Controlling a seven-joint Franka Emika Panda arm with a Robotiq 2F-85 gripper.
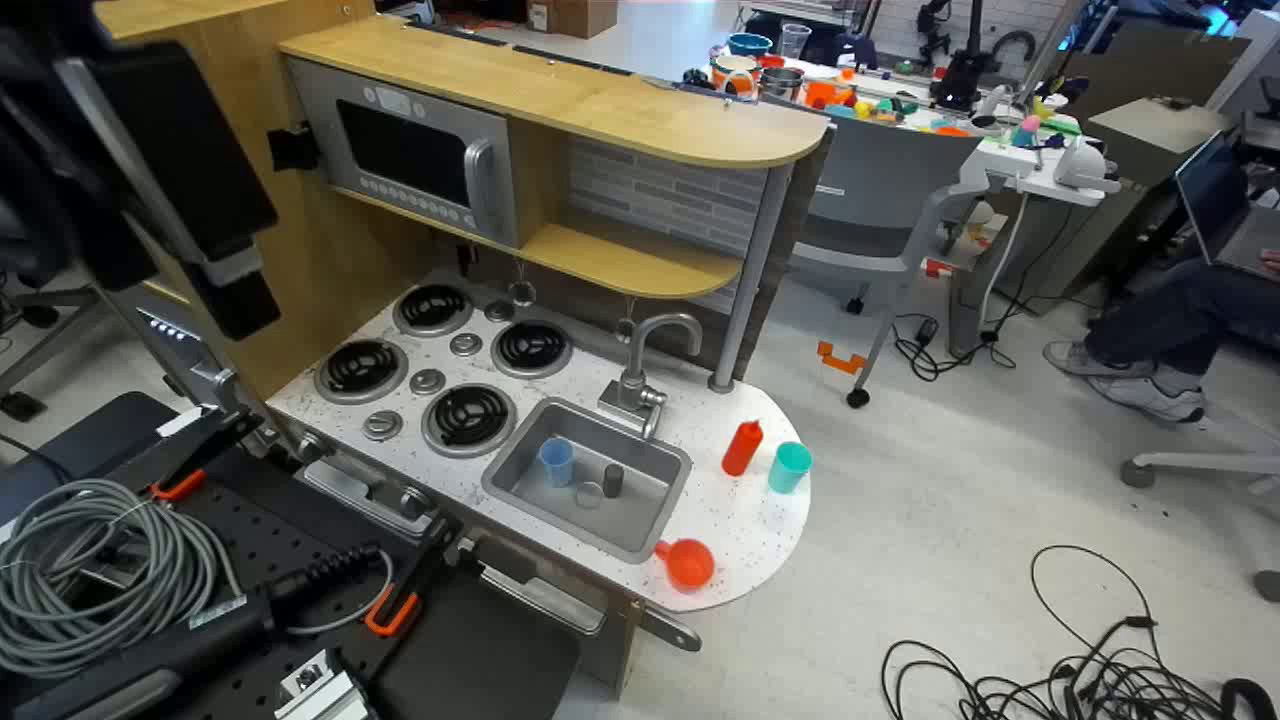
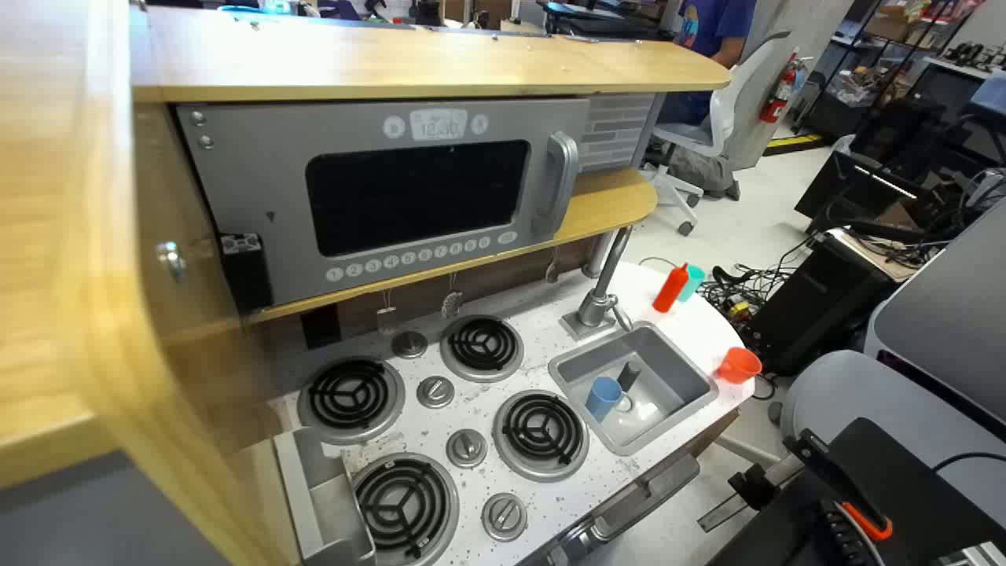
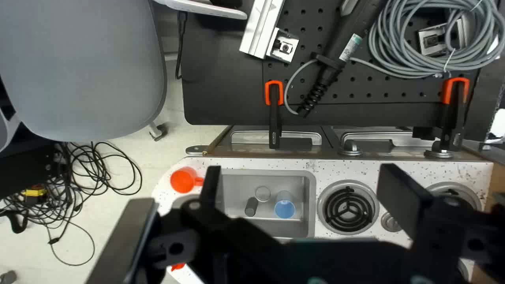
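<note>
My gripper stands open high over the toy kitchen, its two dark fingers wide apart and nothing between them. In exterior view 1 part of the gripper looms blurred at the upper left. A blue cup is inside the grey sink, along with a small dark cylinder. On the white counter right of the sink are an orange-red cup with a handle, a red bottle and a teal cup. The wrist view has the bottle and much of the counter hidden behind the gripper.
Left of the sink are several black burners with grey knobs. A faucet rises behind the basin, and a toy microwave sits under the wooden shelf. In front is a black table with coiled cable and orange-tipped clamps.
</note>
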